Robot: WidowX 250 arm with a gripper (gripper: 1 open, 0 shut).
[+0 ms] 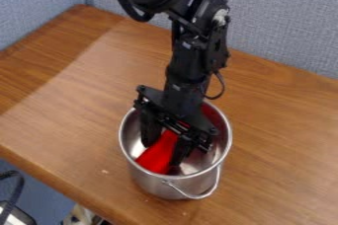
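My black gripper [172, 132] reaches down from the top into a silver metal pail [179, 185] with a wire handle, near the front of the wooden table. A red object [156, 153] lies inside the pail between and under the fingers. The gripper appears shut on it, though the fingertips are partly hidden inside the pail.
The table [66, 81] is clear to the left, behind and to the right of the pail. Grey padded walls [278, 27] stand at the back and left. Dark cables [11, 199] lie at the front left edge.
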